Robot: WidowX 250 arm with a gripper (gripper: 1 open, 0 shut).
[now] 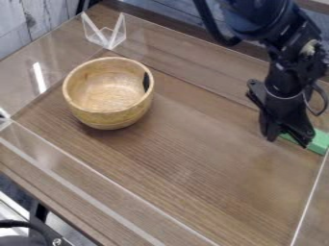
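Note:
At the right side of the table my black gripper (267, 129) hangs low over the wood, its fingers pointing down and to the left. Just right of its fingers a green object (313, 141) lies at the table's right edge, partly hidden by the gripper. The gripper looks shut, and nothing is visible between its fingertips; whether it touches the green object cannot be told.
A wooden bowl (108, 113) sits at the left of the table. A clear plastic object (100, 34) is at the back left. The middle and front of the wooden table (167, 178) are clear.

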